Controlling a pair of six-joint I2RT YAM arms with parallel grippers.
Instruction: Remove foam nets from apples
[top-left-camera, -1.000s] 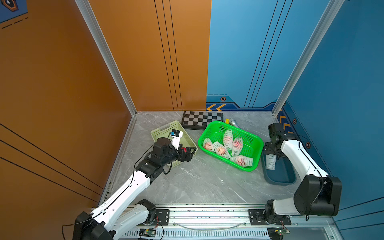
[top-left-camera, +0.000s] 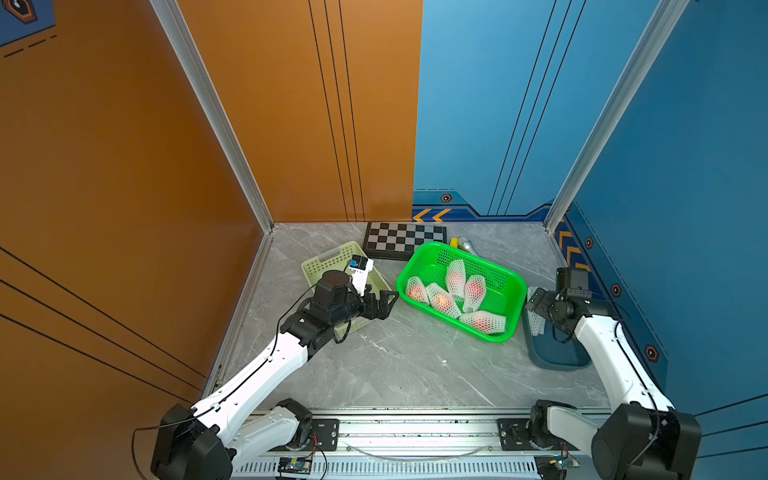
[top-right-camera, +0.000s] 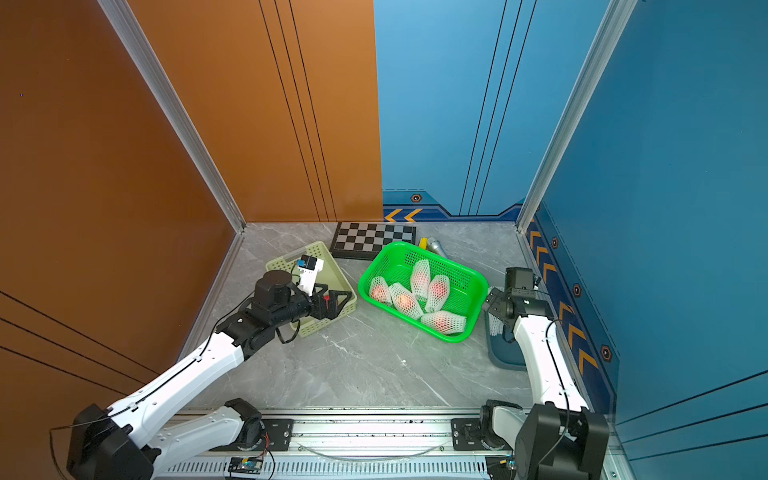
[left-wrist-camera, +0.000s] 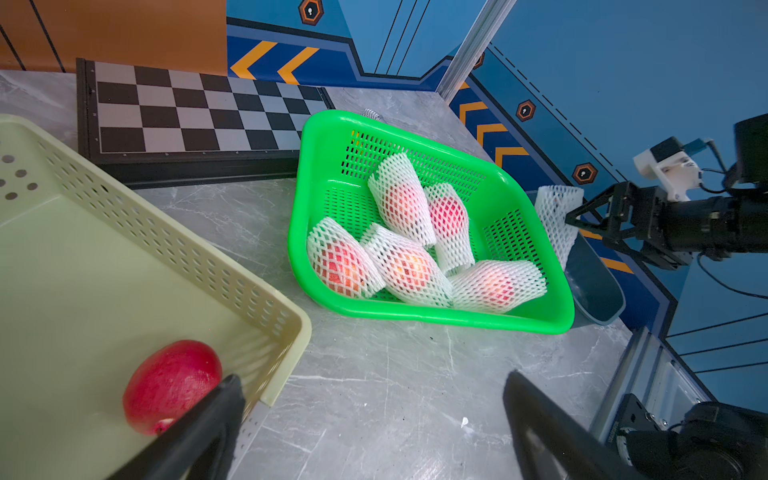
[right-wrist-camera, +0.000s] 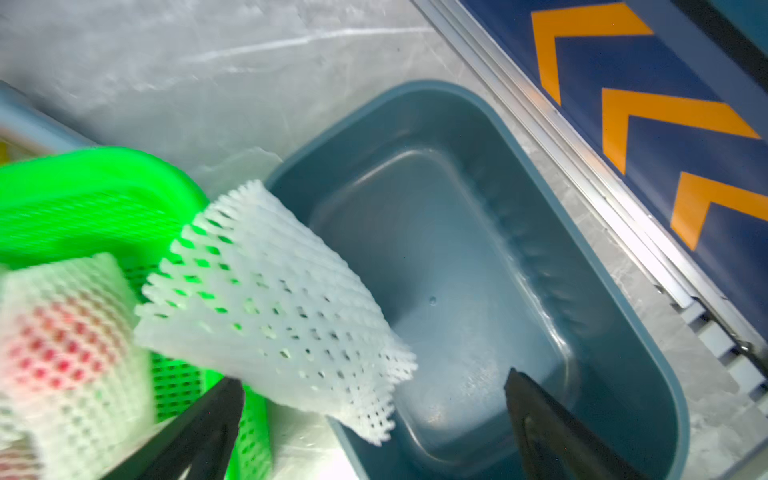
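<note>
In the left wrist view several netted apples (left-wrist-camera: 405, 272) lie in the green basket (left-wrist-camera: 368, 311). A bare red apple (left-wrist-camera: 172, 380) rests in the pale olive basket (left-wrist-camera: 264, 312), below my open left gripper; nothing is between its fingers. My open right gripper is over the left edge of the dark teal bin (right-wrist-camera: 448, 280). An empty white foam net (right-wrist-camera: 280, 312) is at that gripper, above the bin's edge beside the green basket; whether it touches the fingers is unclear.
A checkered board (top-left-camera: 405, 237) lies at the back behind the baskets, with a silver and yellow object (top-left-camera: 465, 245) beside it. The table front (top-left-camera: 424, 368) between the arms is clear. Side walls stand close on the right.
The right arm has shifted toward the front and right, and the foam net has moved from low in the teal bin to its left edge. The left gripper has moved slightly right.
</note>
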